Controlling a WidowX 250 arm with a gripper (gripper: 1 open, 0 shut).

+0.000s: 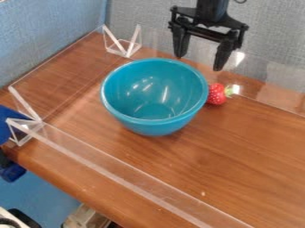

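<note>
A black gripper (pixel 201 53) hangs open above the back of the wooden table, its two fingers apart with nothing between them. Below it, slightly to the left, a turquoise bowl (pixel 154 105) rests on the table, looking empty. A red strawberry (pixel 217 94) with a pale green top lies just right of the bowl, beside its rim and below the gripper.
Clear plastic walls with white corner brackets (pixel 24 129) edge the wooden table (pixel 226 174). A padded blue wall stands back left, a grey one behind. A dark blue object sits outside the left edge. The table's front right is bare.
</note>
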